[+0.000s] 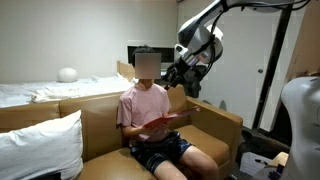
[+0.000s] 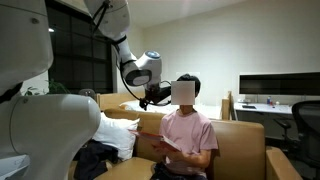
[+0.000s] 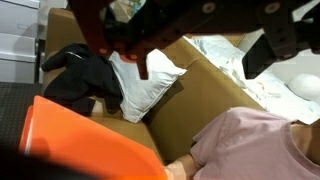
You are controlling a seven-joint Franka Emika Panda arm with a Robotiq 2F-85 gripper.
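On the brown couch a person in a pink shirt (image 1: 150,103) sits holding a thin red-orange folder or book (image 3: 85,145) in front of the body. My gripper (image 1: 172,76) hangs in the air close to the person's head in exterior view 1. It is open, its dark fingers (image 3: 285,40) spread wide at the top of the wrist view with nothing between them. Below them, the red-orange item fills the lower left of that view, apart from the fingers. The person's face is covered by a blank square.
A white pillow (image 1: 42,150) leans on the couch (image 1: 100,110), with a black garment (image 3: 82,80) beside it. Behind the couch is a surface with white bedding (image 1: 40,92). At the far right of exterior view 2 stands an office chair (image 2: 305,125).
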